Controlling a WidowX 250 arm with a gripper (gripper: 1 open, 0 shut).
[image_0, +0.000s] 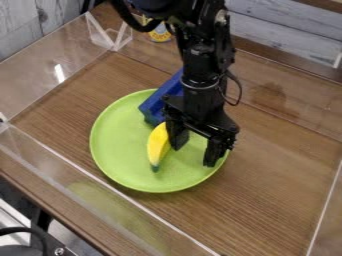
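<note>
A yellow toy banana lies on the green plate, upright in the picture, just left of my black gripper. The gripper is low over the plate's right half, its fingers beside the banana. Whether it holds anything or how wide it stands is hard to tell. A blue object sits behind, at the plate's back edge, partly hidden by the arm.
The wooden table is clear to the right. Clear plastic walls run along the left and front. A yellow object stands at the back behind the arm.
</note>
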